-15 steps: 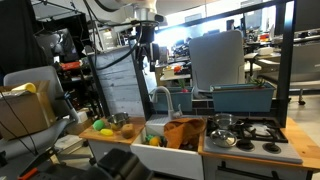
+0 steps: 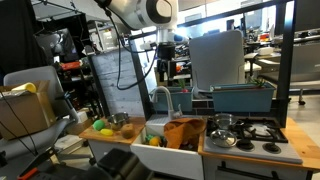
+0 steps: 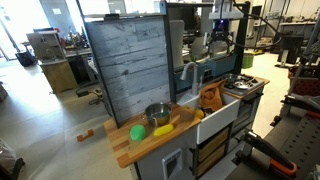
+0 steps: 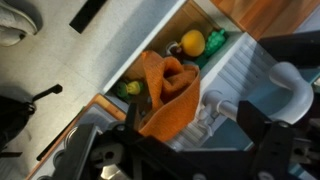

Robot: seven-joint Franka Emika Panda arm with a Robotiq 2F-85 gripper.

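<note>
My gripper (image 2: 165, 72) hangs high above the sink area, near the faucet (image 2: 166, 97), with free air beneath it. In the wrist view the gripper stands open, its two dark fingers wide apart and nothing held between them. Below lies a crumpled orange cloth (image 4: 172, 95), draped in the white sink (image 2: 150, 158). Beside the cloth, a yellow item (image 4: 193, 43) and several green ones show in the sink. Parts of the sink's contents are hidden under the cloth.
A steel pot (image 3: 159, 113), a green item (image 3: 138, 131) and a yellow item (image 3: 163, 130) stand on the wooden counter left of the sink. To the right is a stove (image 2: 258, 138) with a pan (image 2: 222, 139). A blue-green shelf (image 2: 240, 100) runs behind.
The upper arm has swung to the right. The cloth and the things on the counter look unmoved.
</note>
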